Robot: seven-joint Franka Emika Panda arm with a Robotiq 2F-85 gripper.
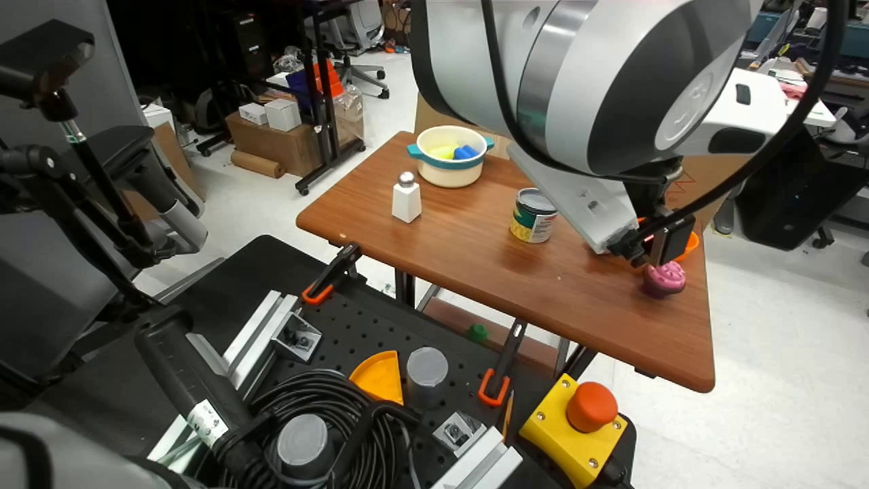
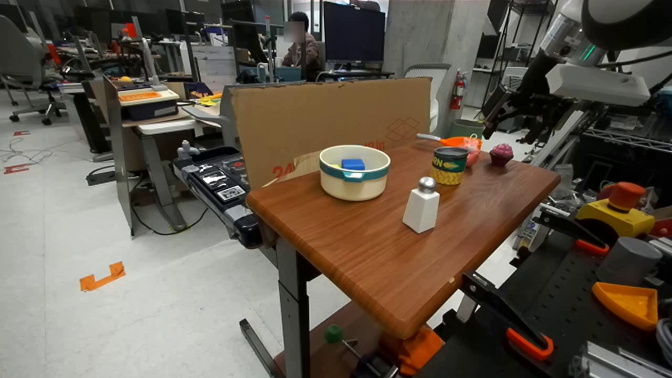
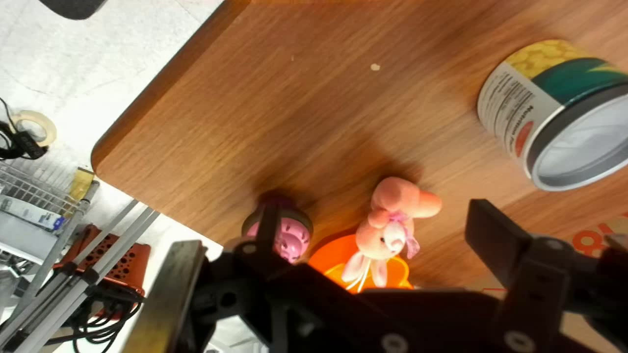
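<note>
Over the far right part of the wooden table (image 2: 353,252), my gripper is open, one finger on each side of the wrist view and nothing held. Between those fingers, lower down on the table, a pink plush toy (image 3: 385,232) leans against an orange bowl-like thing (image 3: 332,254). Partly behind the left finger sits a cupcake (image 3: 292,238) with pink frosting and a dark base. The corn can (image 3: 530,112) is off to the right in the wrist view. A cream pot (image 2: 354,186) with teal trim contains blue and yellow things.
A white shaker (image 2: 421,208) with a metal top stands upright near the pot. Cardboard (image 2: 327,123) rises behind the table's back edge. Clamps (image 1: 505,363) grip the front edge. The corn can stands between the shaker and the cupcake.
</note>
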